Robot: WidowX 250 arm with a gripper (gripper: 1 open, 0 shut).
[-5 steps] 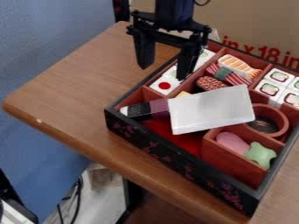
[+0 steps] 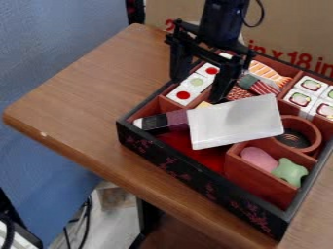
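Observation:
The black gripper hangs open over the back-left of a dark bento box with red compartments, its fingers above the white pieces with dots and near the striped toy sushi. The white blade of a toy cleaver lies across the middle. A purple and black item lies at the left. A pink piece and a green piece sit at the front right, beside a round red ring.
The box stands on a wooden table, clear to the left of it. A cardboard box stands behind. The table's front edge is near the box.
The gripper has moved rightward and down, from over the table beside the box to over the back-left compartments. The items in the box look unchanged.

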